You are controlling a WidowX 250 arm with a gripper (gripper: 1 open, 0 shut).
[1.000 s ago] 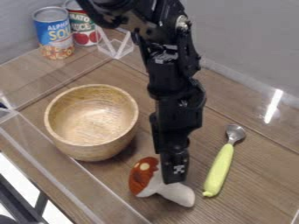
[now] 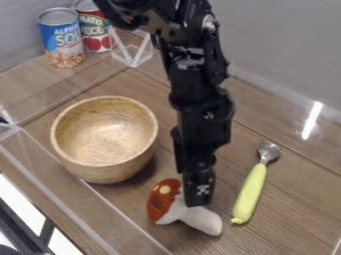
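Note:
The black gripper point(image 2: 196, 184) points straight down at a red and white soft toy point(image 2: 180, 210), shaped like a mushroom, lying on the wooden surface. Its fingertips reach down at the toy's upper part; whether they are shut on it I cannot tell. A light wooden bowl point(image 2: 104, 139) sits to the left of the gripper. A spoon with a pale green handle point(image 2: 249, 191) lies to the right.
Two cans, a blue one point(image 2: 62, 40) and a red one point(image 2: 96, 30), stand at the back left by a grey wall point(image 2: 280, 50). The wooden table point(image 2: 300, 184) is clear at the back right.
The gripper has shifted very slightly at the toy over the last second. The other things look unchanged.

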